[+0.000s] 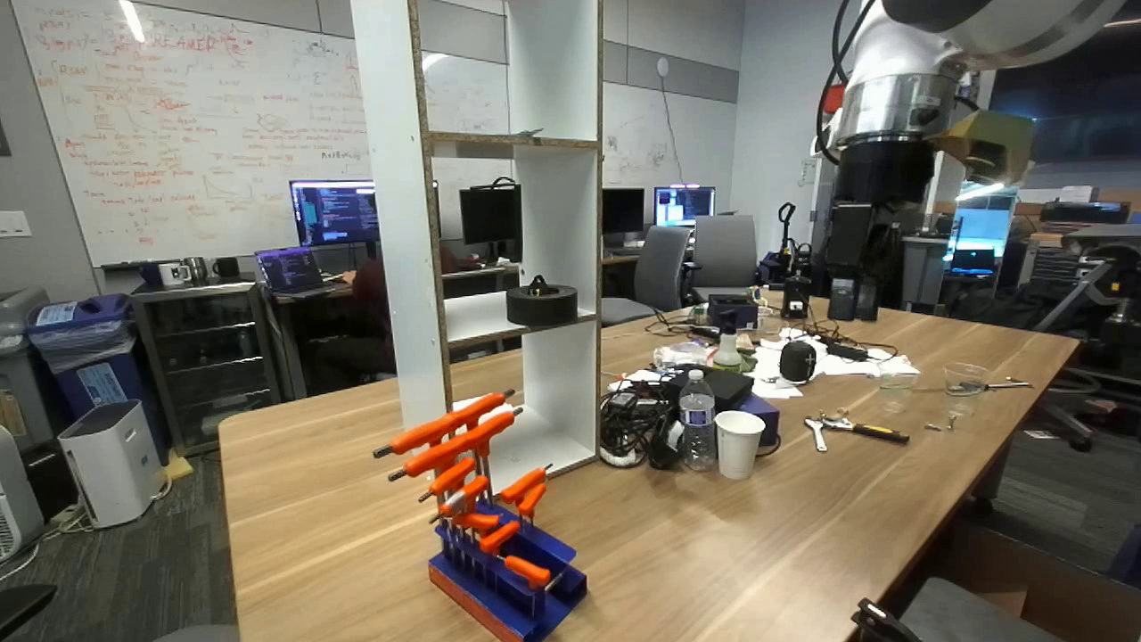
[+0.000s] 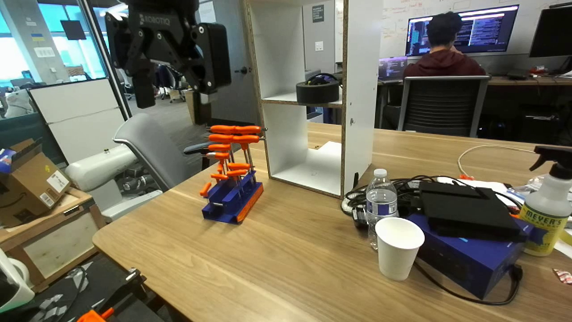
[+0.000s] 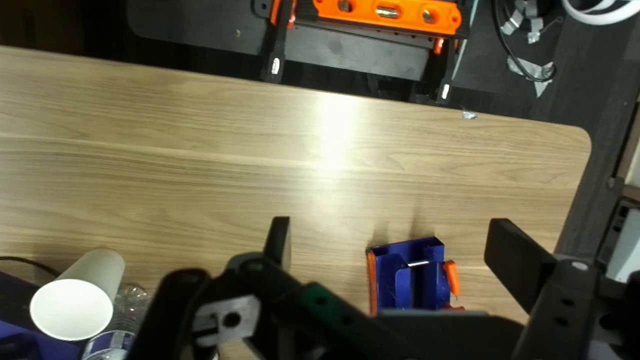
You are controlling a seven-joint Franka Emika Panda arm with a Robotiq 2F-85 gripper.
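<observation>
My gripper (image 2: pixel 174 103) hangs in the air above the table, open, its fingers wide apart and empty. In the wrist view the blue holder (image 3: pixel 424 282) shows between the fingers from above, partly covered by the gripper body. Exterior view 1 shows this holder (image 1: pixel 503 567) near the table's end, several orange-handled hex keys (image 1: pixel 455 444) standing in it. On the middle level of the white shelf (image 1: pixel 395 214) rests a black ring-shaped roll (image 1: pixel 542 307), with a smaller dark object in its centre. The gripper (image 1: pixel 855 300) is well away from that roll.
A white paper cup (image 2: pixel 397 249) and a clear bottle (image 2: pixel 381 198) stand beside a dark blue box (image 2: pixel 456 263) and tangled cables. Pliers and a wrench (image 1: pixel 816 434) lie farther along. Bare tabletop (image 2: pixel 268 257) stretches between holder and cup.
</observation>
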